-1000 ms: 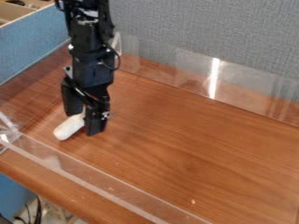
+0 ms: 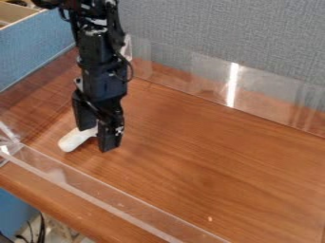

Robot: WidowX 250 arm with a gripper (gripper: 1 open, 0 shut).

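My black gripper (image 2: 97,129) hangs low over the left part of the wooden table, its fingers apart. A white elongated object (image 2: 74,140) lies on the table at and just behind the fingers, running down to the lower left. The gripper hides part of it, and whether the fingers touch it is unclear.
Clear plastic walls (image 2: 231,85) edge the table. A blue padded side (image 2: 28,59) and a wooden tray stand at the back left, and cables lie at the lower left. The centre and right of the table are clear.
The gripper has shifted very slightly over the last second. The white object looks to be in about the same place.
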